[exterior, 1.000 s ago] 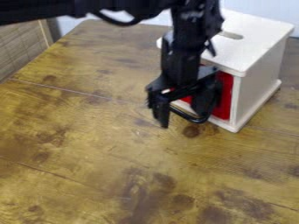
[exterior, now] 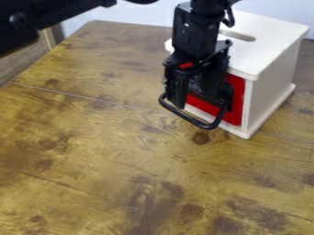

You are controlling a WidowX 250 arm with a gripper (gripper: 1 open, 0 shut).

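My black gripper (exterior: pixel 196 83) is pointed down at the front of a white wooden box (exterior: pixel 267 78). Behind it shows the box's red front panel (exterior: pixel 233 110). A black looped handle or bar (exterior: pixel 190 117) hangs in front of the red panel at the gripper's fingers. The gripper covers much of the panel, and whether its fingers hold the bar is hard to tell in the dark overlap.
The wooden table (exterior: pixel 92 156) is clear to the left and in front of the box. A pale wall runs along the back, with a wooden piece (exterior: pixel 18 55) at the left edge.
The gripper moved from lower left of the panel up and right to stand over it. The black loop now sits a little farther left and out from the panel.
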